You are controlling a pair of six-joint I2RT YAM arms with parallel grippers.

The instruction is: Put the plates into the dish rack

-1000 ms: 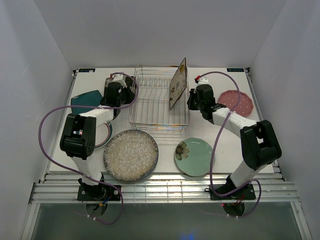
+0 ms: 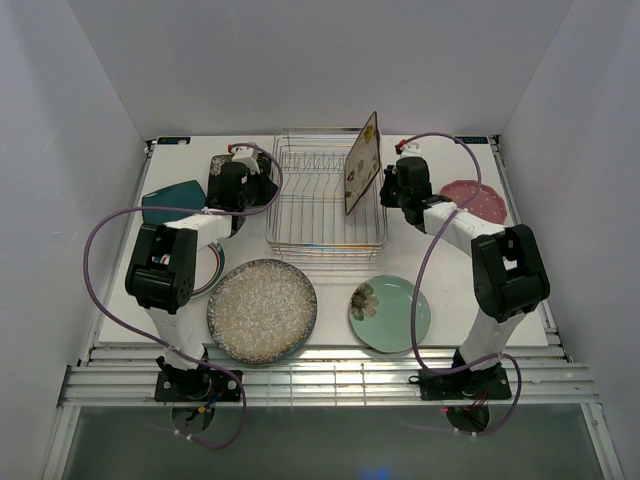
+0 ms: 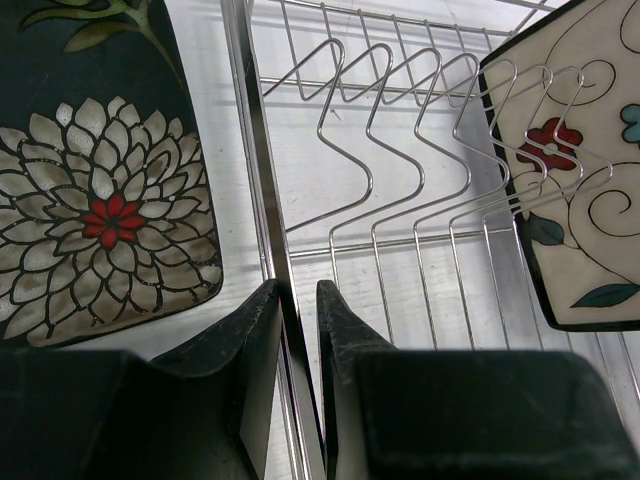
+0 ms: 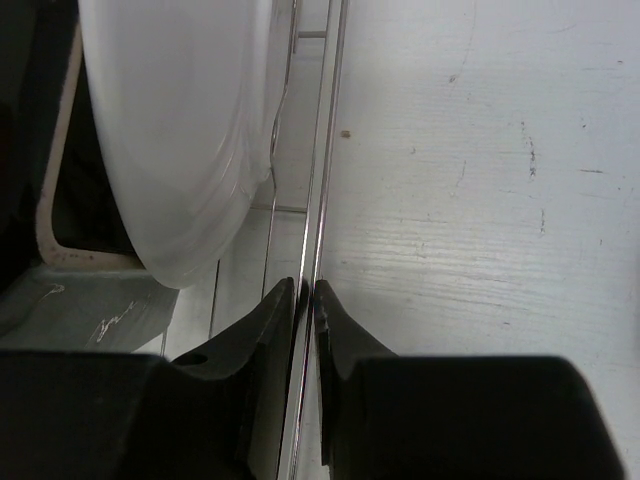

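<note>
The wire dish rack (image 2: 300, 243) sits at the back centre, with a square floral plate (image 2: 362, 165) (image 3: 570, 180) standing upright in its right part. My left gripper (image 2: 265, 185) is at the rack's left rim, fingertips either side of the wire, partly open. A dark square plate with a white flower (image 3: 100, 200) lies left of it. My right gripper (image 2: 387, 190) is at the rack's right rim, the wire between its fingers; whether they clamp it is unclear. A white plate surface (image 4: 175, 120) is beside it in the right wrist view.
A teal plate (image 2: 170, 195) and another plate (image 2: 210, 270) lie at left, a speckled round plate (image 2: 262, 310) and green plate (image 2: 390, 320) at the front, a pink plate (image 2: 470, 200) at right. Table is clear between the front plates.
The rack with its upright plate has moved slightly right, along with both grippers. The plates on the table are unchanged.
</note>
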